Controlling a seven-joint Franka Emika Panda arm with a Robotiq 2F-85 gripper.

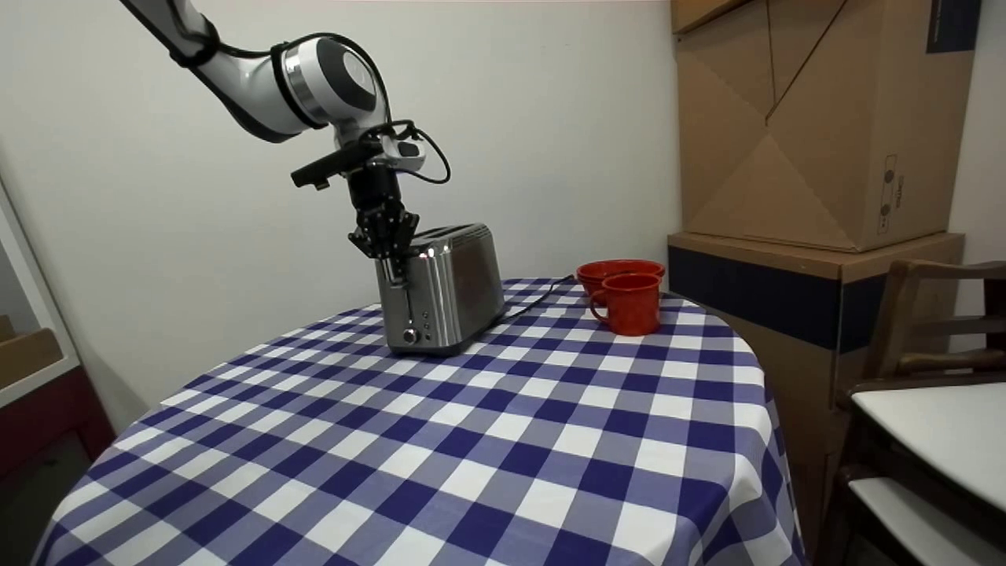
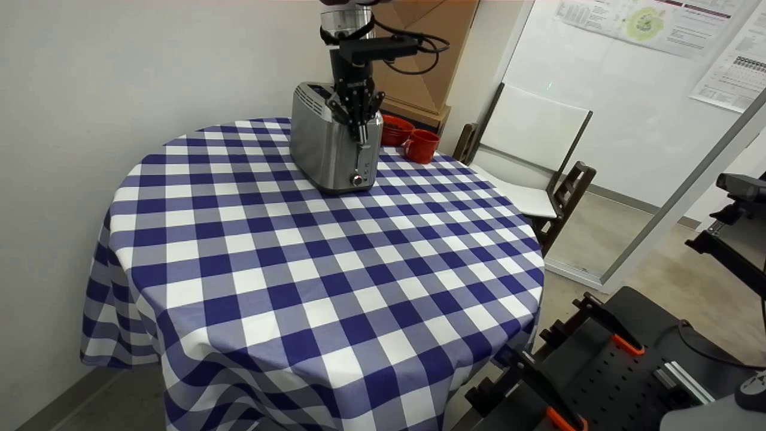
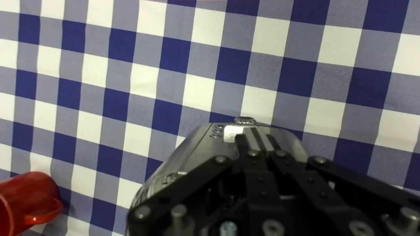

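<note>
A silver toaster stands upright on the checked tablecloth. My gripper points down at the toaster's control end, its fingertips at the lever near the top of that face. In the wrist view the two fingers lie close together, shut, over the bright lever tab; nothing shows between them. Beyond the tab is the round knob, with small buttons beside it. Whether the fingertips press on the lever or just rest above it is hard to tell.
A red mug and a red bowl stand to the toaster's right at the back of the table. The toaster's cord runs behind it. Open tablecloth fills the front. A wall is close behind.
</note>
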